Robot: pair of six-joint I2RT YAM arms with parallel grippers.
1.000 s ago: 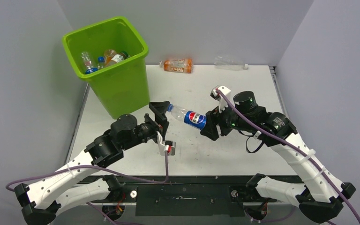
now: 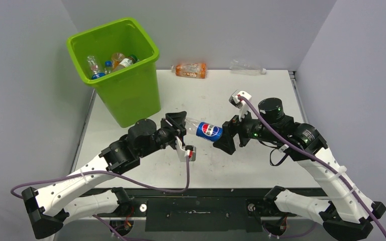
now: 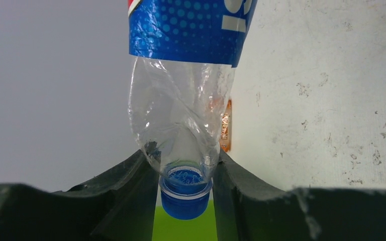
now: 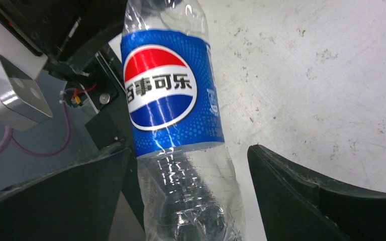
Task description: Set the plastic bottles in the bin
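A clear Pepsi bottle with a blue label [image 2: 209, 131] is held in the air between my two arms. At its neck, my left gripper is shut on the bottle, with the blue cap [image 3: 186, 203] showing between the fingers. My right gripper is part open around the bottle's base, a gap showing beside its right-hand finger [image 4: 281, 186]. An orange-labelled bottle [image 2: 191, 70] and a clear, unlabelled bottle [image 2: 248, 68] lie along the table's back edge. The green bin [image 2: 133, 98] stands at the back left with several bottles inside.
Grey walls [image 2: 221, 30] close off the back and sides. The white table [image 2: 206, 173] is bare in the middle and front. Purple cables [image 2: 130, 179] run loosely along both arms.
My left gripper has moved right onto the bottle's neck, covering the cap, and has shut there. The right gripper has opened and drawn slightly right.
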